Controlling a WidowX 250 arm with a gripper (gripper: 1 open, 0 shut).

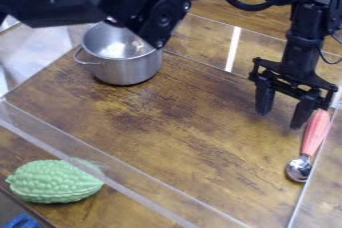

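Observation:
My black gripper (281, 106) hangs at the right of the view, its two fingers spread apart with nothing seen between them, just left of and above a spoon or scoop with a red handle (315, 132). The scoop's metal head (299, 170) points toward the front. A steel pot (123, 67) with two side handles stands at the back left, its rim partly hidden by the arm. A pale green bitter melon (54, 181) lies at the front left.
The middle of the wooden surface (160, 142) is clear. Clear edges or strips run along the left and right sides. A blue object (16, 218) shows at the bottom left corner.

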